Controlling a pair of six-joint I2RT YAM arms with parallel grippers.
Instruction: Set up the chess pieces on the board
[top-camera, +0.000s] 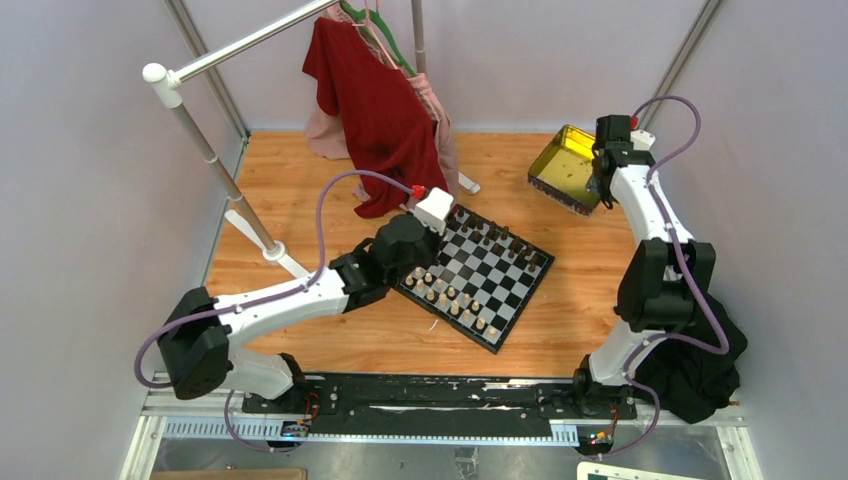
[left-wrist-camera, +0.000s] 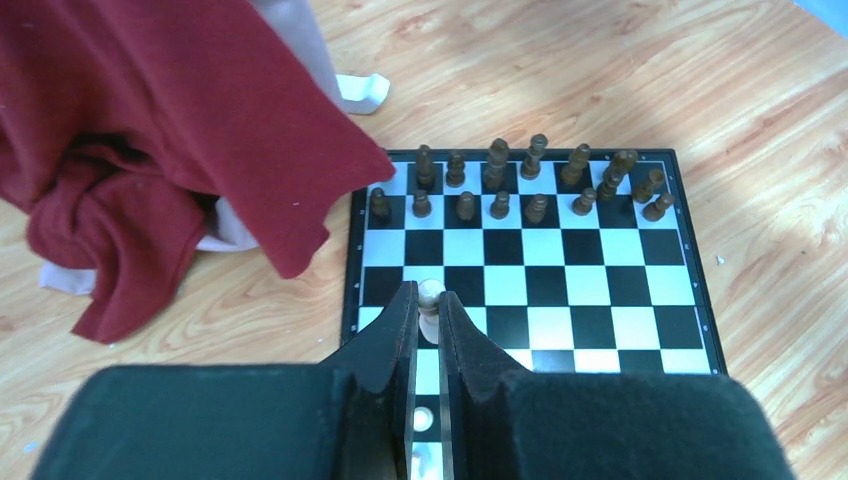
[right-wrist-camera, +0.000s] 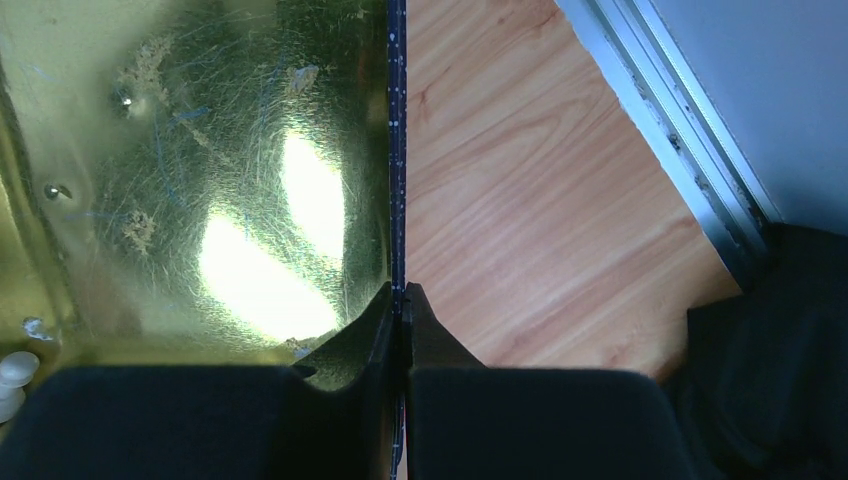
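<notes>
The chessboard (top-camera: 515, 290) lies mid-table with dark pieces (left-wrist-camera: 536, 160) along its far side and pale pieces (top-camera: 454, 308) along the near side. My left gripper hangs over the board; a pale piece shows just behind its fingertips, and whether it is between them I cannot tell. My right gripper is shut on the rim of the gold tray (top-camera: 560, 170) at the back right.
A clothes rack with a hanging red cloth (top-camera: 370, 120) stands at the back left, close to the board. Black fabric (top-camera: 700, 370) lies at the near right. Bare table surrounds the board.
</notes>
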